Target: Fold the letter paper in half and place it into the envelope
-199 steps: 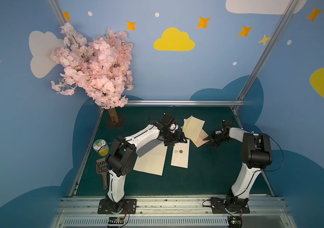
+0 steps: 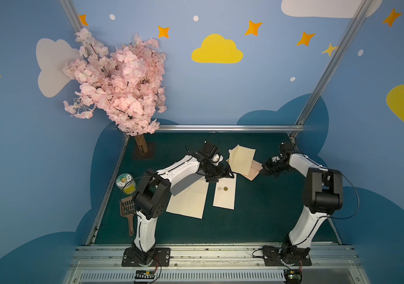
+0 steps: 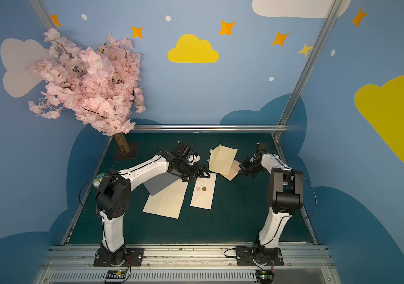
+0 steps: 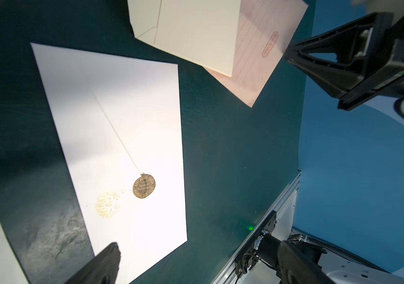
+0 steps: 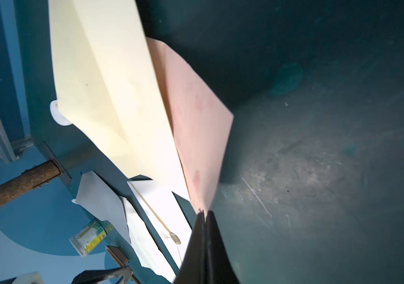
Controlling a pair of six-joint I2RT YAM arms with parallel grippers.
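Note:
In the right wrist view, my right gripper is shut on the edge of the pink letter paper (image 5: 202,127), which narrows toward the fingertips. Red lines and a small red mark show on the pink paper (image 4: 263,45) in the left wrist view. A creased cream sheet (image 2: 242,160) lies over much of it; whether it lies on top or wraps round it, I cannot tell. Nearer the front lies a white envelope (image 4: 121,118) with a bronze seal (image 4: 143,186). Over its far end my left gripper stands open, empty.
Left of the envelope lie another cream sheet (image 2: 187,201) and a grey piece (image 3: 163,183), partly under the left arm. A tin (image 2: 125,183) and a brown scoop (image 2: 127,208) sit along the left edge. The front right table is clear.
The left arm stays still.

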